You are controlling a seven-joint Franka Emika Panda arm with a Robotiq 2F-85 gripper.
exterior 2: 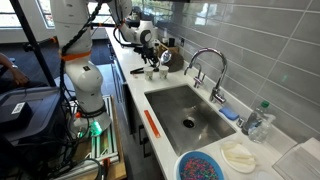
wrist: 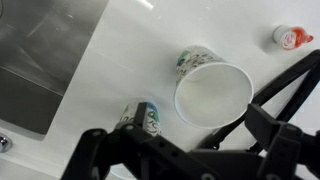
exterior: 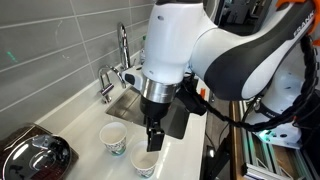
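Two white paper cups with a printed pattern stand upright on the counter: one cup (exterior: pixel 113 138) nearer the wall, the other cup (exterior: pixel 147 162) nearer the counter's front. My gripper (exterior: pixel 153 128) is above the front-side cup, pointing down, apart from it as far as I can tell. In the wrist view the gripper is open, its dark fingers spread wide. One cup (wrist: pixel 214 95) shows its open, empty-looking mouth there. The other cup (wrist: pixel 151 117) is partly hidden behind the gripper's body.
A steel sink (exterior 2: pixel 190 115) with a tall faucet (exterior 2: pixel 219 75) lies along the counter. In the wrist view a small red-and-white bottle (wrist: pixel 291 38) is at the upper right. A round dark metal object (exterior: pixel 38 157) occupies the left. A blue bowl (exterior 2: pixel 200 168) is beyond the sink.
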